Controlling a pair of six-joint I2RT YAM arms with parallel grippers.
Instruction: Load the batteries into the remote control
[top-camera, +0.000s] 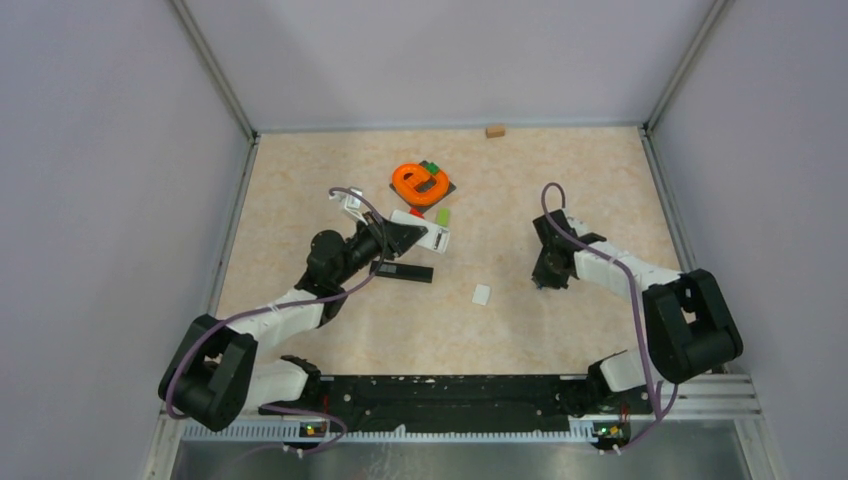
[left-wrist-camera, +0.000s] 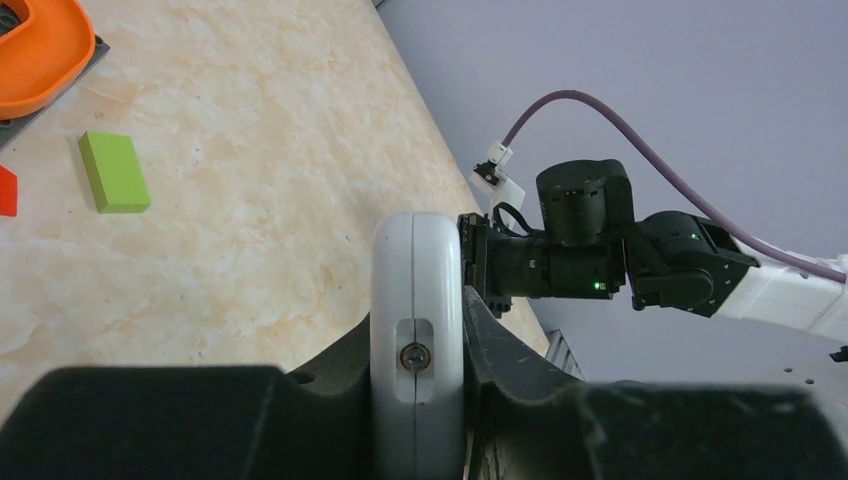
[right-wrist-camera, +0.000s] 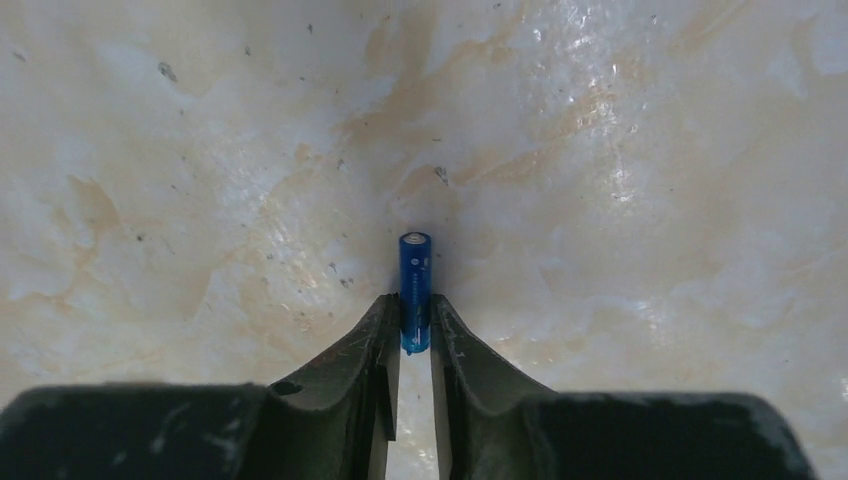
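The white remote (top-camera: 432, 236) is held in my shut left gripper (top-camera: 398, 240) above the table, left of centre; in the left wrist view its white end (left-wrist-camera: 415, 290) stands between the fingers. A blue battery (right-wrist-camera: 415, 270) lies on the table in the right wrist view, with the fingertips of my right gripper at its sides, apparently touching it; whether they grip it firmly I cannot tell. From the top view that gripper (top-camera: 545, 280) is low on the right of the table and mostly hides the battery.
A black bar (top-camera: 405, 273) and a small white rectangle (top-camera: 481, 295) lie near the middle. An orange ring on a dark plate (top-camera: 408, 174), a green block (left-wrist-camera: 115, 170), a red piece (left-wrist-camera: 6, 192) and a small tan block (top-camera: 495, 131) are further back. The front right is clear.
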